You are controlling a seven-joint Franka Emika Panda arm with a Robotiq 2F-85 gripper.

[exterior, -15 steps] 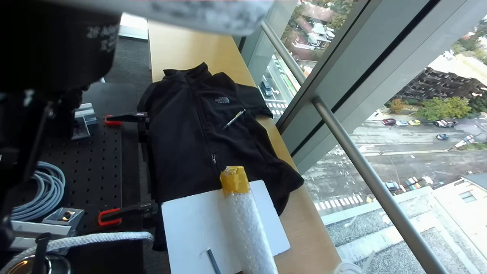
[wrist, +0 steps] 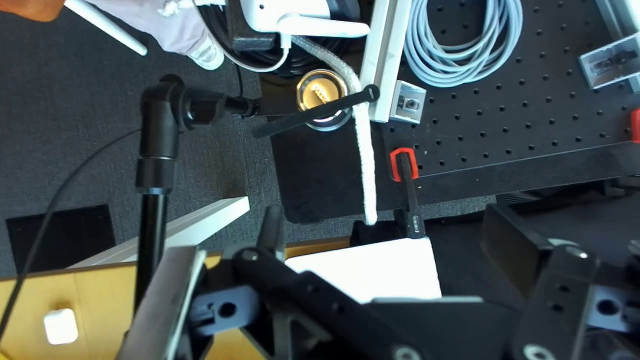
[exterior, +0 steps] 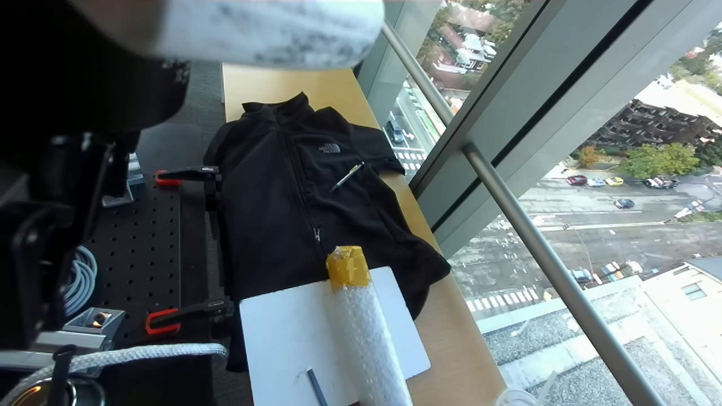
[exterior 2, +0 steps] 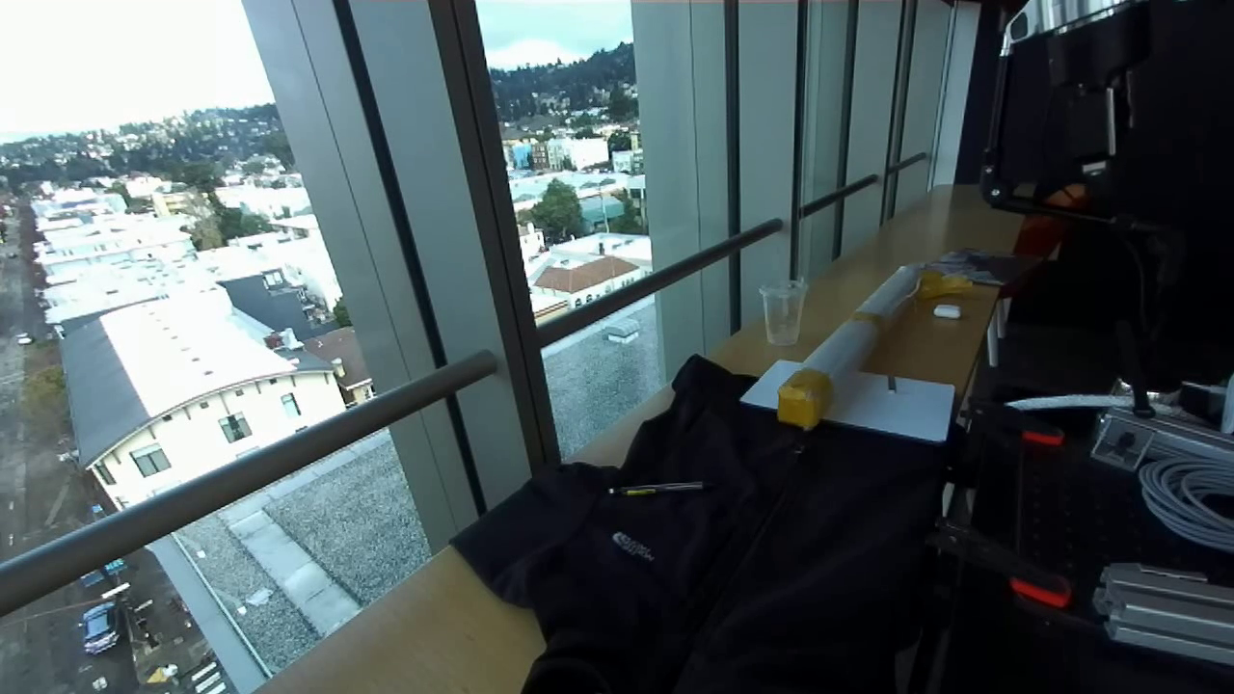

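Observation:
My gripper stands open in the wrist view, its fingers [wrist: 273, 231] wide apart with nothing held between them. Below it in that view are the edge of a white board [wrist: 384, 267] and a white rope [wrist: 364, 162]. On the wooden ledge a black jacket [exterior: 264, 203] lies spread out, with a pen [exterior: 347, 176] resting on its chest. A bubble-wrapped roll [exterior: 365, 338] with a yellow taped end lies across the white board, beside a small dark marker-like stick [exterior: 316, 387]. In the first exterior view the dark arm blurs the upper left and hides the fingertips.
Two red-tipped clamps [exterior: 163, 321] grip the edge of the black perforated table. A coil of grey cable [wrist: 462, 42] and metal profiles [exterior 2: 1163, 613] sit on it. A clear cup [exterior 2: 783, 312] stands by the window rail [exterior 2: 659, 283]. A black stand [wrist: 159, 150] rises near the gripper.
The arm has shifted somewhat in the first exterior view, now covering more of the cable coil and the far end of the ledge. Jacket, pen, board and roll have not moved.

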